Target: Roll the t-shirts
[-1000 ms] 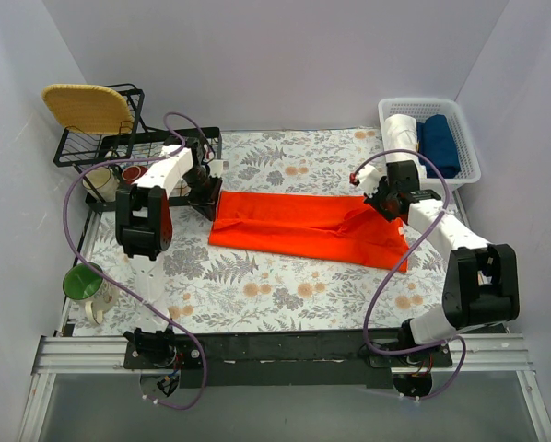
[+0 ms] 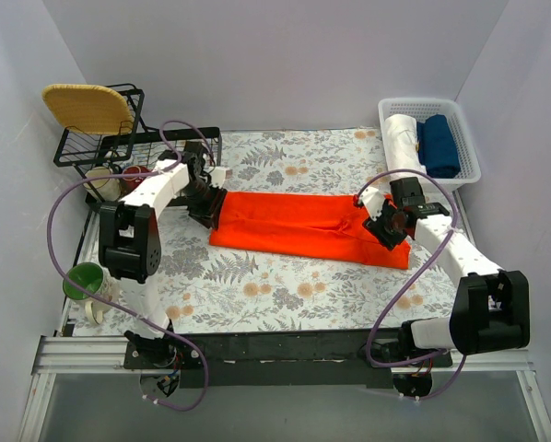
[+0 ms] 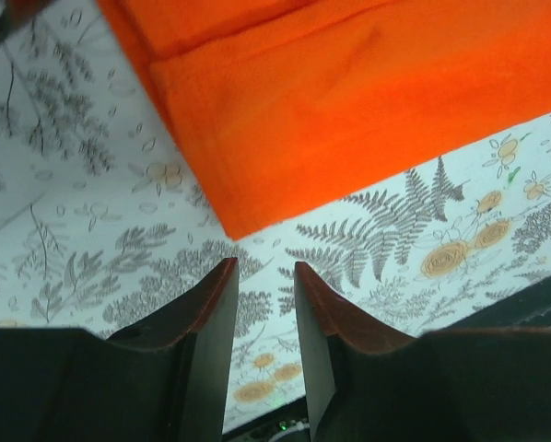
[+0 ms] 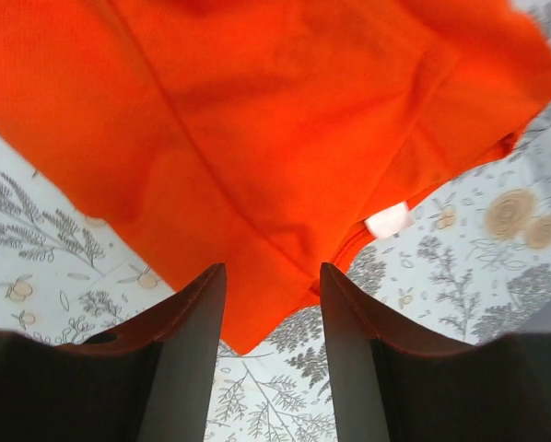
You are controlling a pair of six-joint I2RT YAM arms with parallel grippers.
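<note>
An orange t-shirt (image 2: 294, 221) lies on the patterned cloth, folded into a long strip that runs left to right. At its left end my left gripper (image 2: 208, 219) is open; in the left wrist view the shirt's corner (image 3: 234, 207) lies just beyond the left gripper, with nothing between its fingers. Over the strip's right end hovers my right gripper (image 2: 381, 235), also open. In the right wrist view the shirt's near corner (image 4: 248, 322) shows between and below the fingers of the right gripper, not pinched. A white tag (image 4: 389, 221) sticks out at the shirt's edge.
A white basket (image 2: 469, 152) at the back right holds a white roll (image 2: 403, 143) and a dark blue one (image 2: 439, 147). On the left stand a black wire rack (image 2: 119, 147) and a green mug (image 2: 87, 279). Bare cloth (image 2: 285, 299) lies in front of the shirt.
My right gripper came forward over the shirt's right end. The right end now lies flatter. The left gripper has shifted only slightly.
</note>
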